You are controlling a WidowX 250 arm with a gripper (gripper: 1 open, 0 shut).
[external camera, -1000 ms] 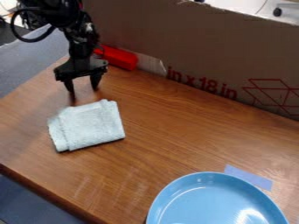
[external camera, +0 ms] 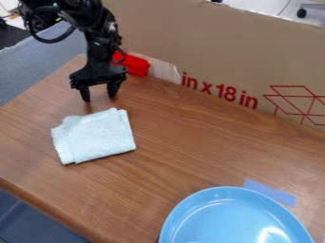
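My black gripper hangs low over the back left of the wooden table, its two fingers apart with nothing visible between them. A folded white cloth lies in front of it, not touched. A red object sits just behind the gripper against the cardboard, partly hidden by the arm.
A blue plate lies at the front right, with a strip of blue tape beside it. A cardboard panel runs along the back. The middle of the table is clear.
My gripper has shifted slightly to the right since a second ago and stands a little differently angled. The cloth and plate have not moved.
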